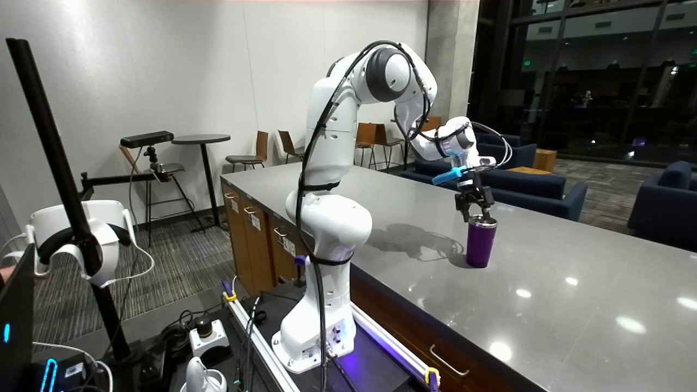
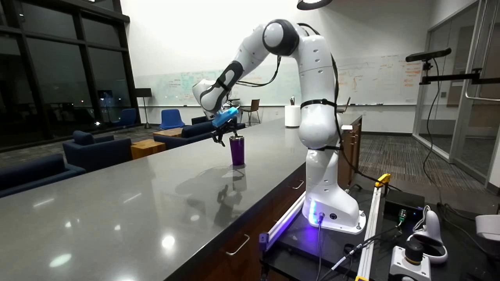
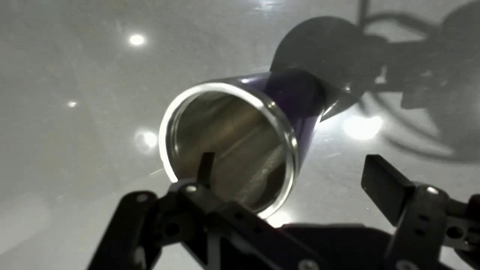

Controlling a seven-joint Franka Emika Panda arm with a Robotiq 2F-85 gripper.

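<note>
A purple tumbler [image 1: 481, 244] with a bare steel rim stands upright on the grey counter; exterior view 2 shows the same purple tumbler [image 2: 237, 152]. Looking down into it, the wrist view shows its open mouth and silver rim [image 3: 290, 148], the inside seeming empty. My gripper is open, its two fingers wide apart. One finger [image 3: 205, 168] overlaps the mouth of the tumbler, seemingly at or just inside the rim, while the other finger [image 3: 387, 189] stays outside, clear of the wall. A visible gap separates that outer finger from the tumbler.
The counter [image 1: 575, 313] is bare around the tumbler, apart from shadows and light reflections. A white cylindrical container [image 2: 292, 115] stands at its far end in exterior view 2. Dark blue sofas [image 1: 523, 189] lie beyond the counter's far edge.
</note>
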